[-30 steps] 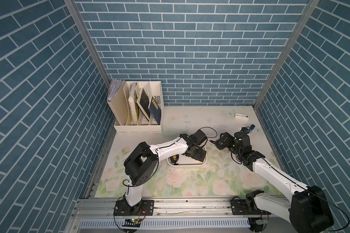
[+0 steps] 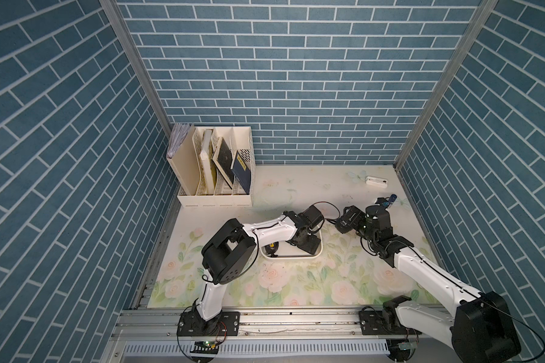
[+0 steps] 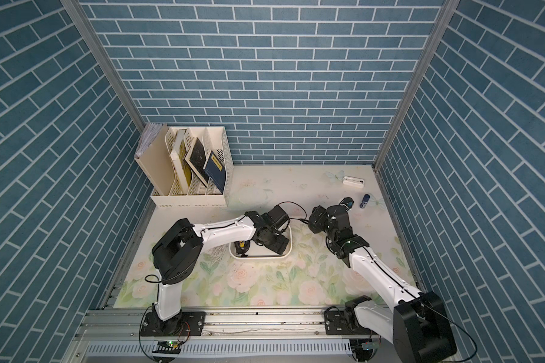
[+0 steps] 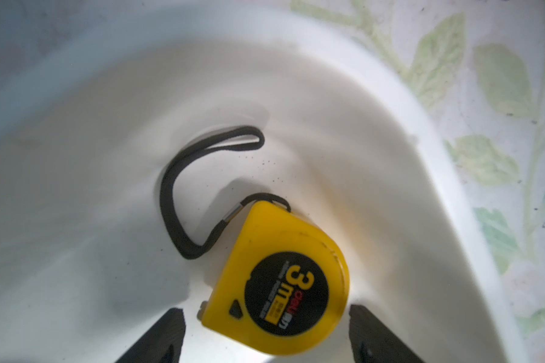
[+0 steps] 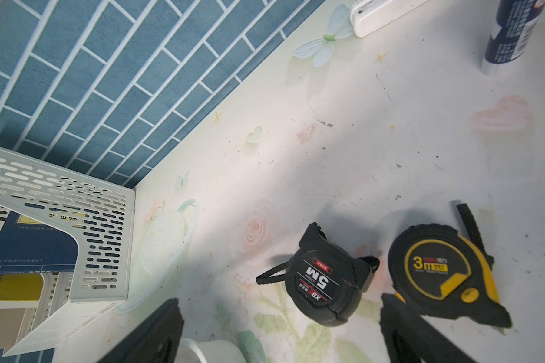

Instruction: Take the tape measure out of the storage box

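Observation:
A yellow 3m tape measure (image 4: 272,278) with a black strap lies in the white storage box (image 4: 72,224). My left gripper is down in the box, part open, one finger on each side of that tape. Whether they touch it is unclear. Another dark tape (image 2: 271,246) sits at the box's left end. My right gripper is open above the table, outside the box, near a black 5M tape (image 5: 324,284) and a black-and-yellow 3m tape (image 5: 436,266), with nothing between its fingers.
A white file holder (image 2: 215,199) with books and folders stands at the back left. A white oblong object (image 2: 376,181) and a blue tube (image 3: 364,201) lie at the back right. The middle back of the table is clear.
My left arm has moved down and slightly right into the box over the last second. The right arm looks almost unchanged.

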